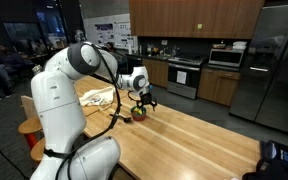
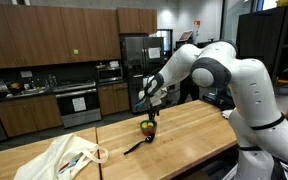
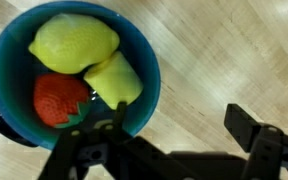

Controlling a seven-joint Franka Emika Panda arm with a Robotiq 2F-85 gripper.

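Note:
A round blue bowl [image 3: 149, 72] fills the left of the wrist view. Inside it lie a lemon [image 3: 74, 43], a strawberry [image 3: 60, 99] and a smaller yellow piece [image 3: 115, 80]. My gripper is open, its fingers wide apart. The left finger overlaps the bowl's lower edge in that view, while the right one is over bare tabletop. Nothing shows between them. In exterior view 2 the bowl [image 2: 148, 129] sits on the table just below the gripper [image 2: 154, 110]. Whether a finger touches the bowl cannot be told.
A black utensil-like object [image 2: 139, 145] lies beside the bowl. White cloth [image 2: 69, 158] covers part of the table's left side in exterior view 2. Bare wooden tabletop [image 1: 184, 140] stretches widely to the right in exterior view 1.

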